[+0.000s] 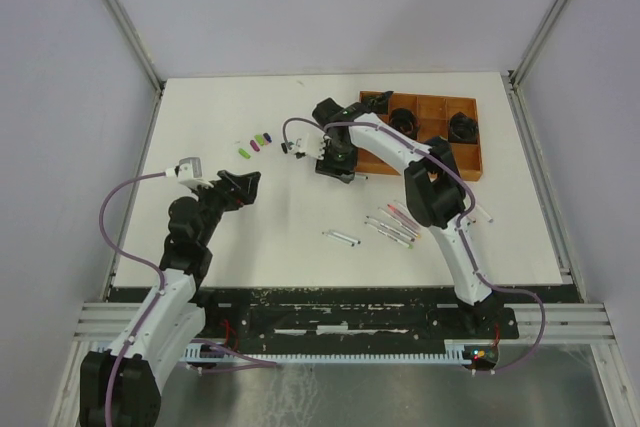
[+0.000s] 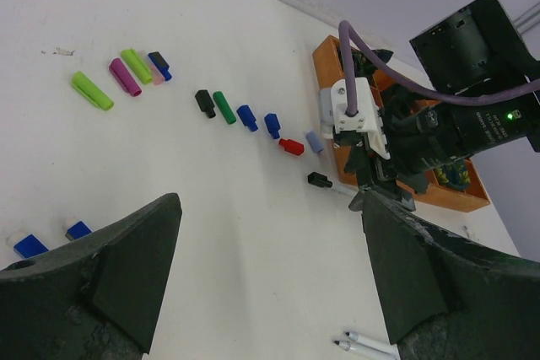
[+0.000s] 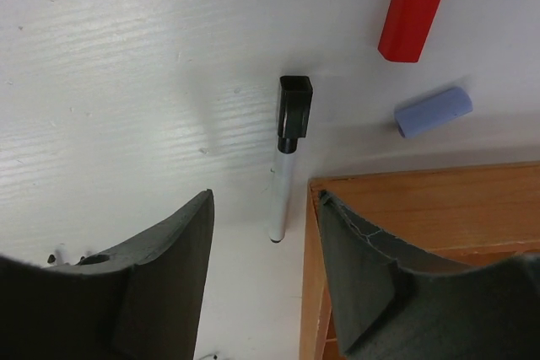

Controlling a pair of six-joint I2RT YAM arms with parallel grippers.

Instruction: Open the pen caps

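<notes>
A white pen (image 3: 281, 196) with a black cap (image 3: 294, 107) lies on the table beside the corner of the wooden box. My right gripper is above it, fingers apart on either side of the pen's barrel in the right wrist view. Nothing is held between them. Over at the left of the table, my left gripper (image 1: 252, 187) hangs open and empty. Loose caps lie apart from any pen: a red cap (image 3: 412, 14), a periwinkle cap (image 3: 434, 112), a green cap (image 2: 91, 90) and several others in a row.
The wooden box (image 1: 477, 147) with dark contents stands at the back right, its corner close to the right fingers. Several uncapped pens (image 1: 392, 230) lie at the centre right, with two more pens (image 1: 341, 237) left of them. The table's middle left has two blue caps on it.
</notes>
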